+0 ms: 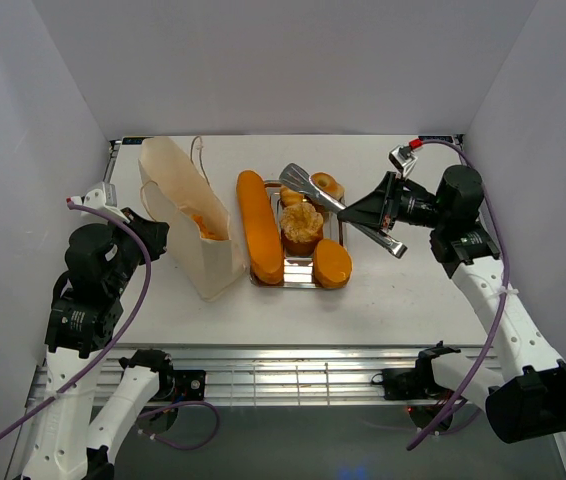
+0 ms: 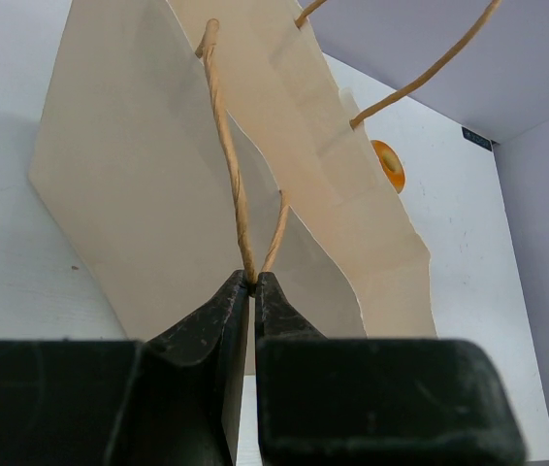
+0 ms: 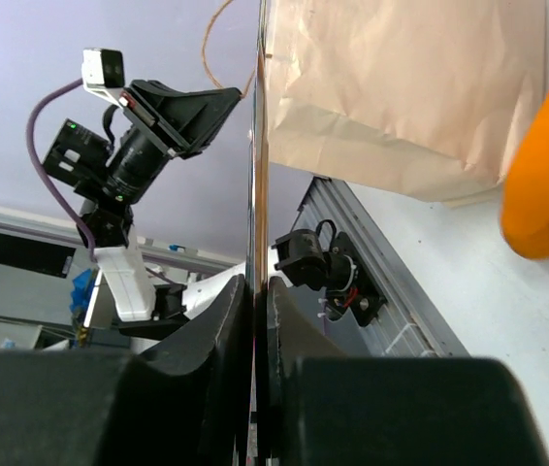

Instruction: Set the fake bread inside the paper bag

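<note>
The open paper bag (image 1: 198, 215) stands left of the tray (image 1: 298, 283), with a bit of orange bread (image 1: 205, 228) showing inside. My left gripper is shut on the bag's twisted handle (image 2: 227, 146). Metal tongs (image 1: 325, 198) are clasped in my right gripper (image 1: 350, 214), their head above the tray's back part. On the tray's left side lies a long loaf (image 1: 260, 230), smooth orange face up. Beside it are a muffin-like bread (image 1: 301, 223), a flat orange bun (image 1: 332, 266) and a ring-topped bun (image 1: 329, 185); a small croissant (image 1: 290, 197) is partly covered by the tongs.
Bare white table (image 1: 403, 300) extends to the right of the tray and in front of it. A metal rail (image 1: 293, 375) runs along the front edge. Grey walls close in the sides and back.
</note>
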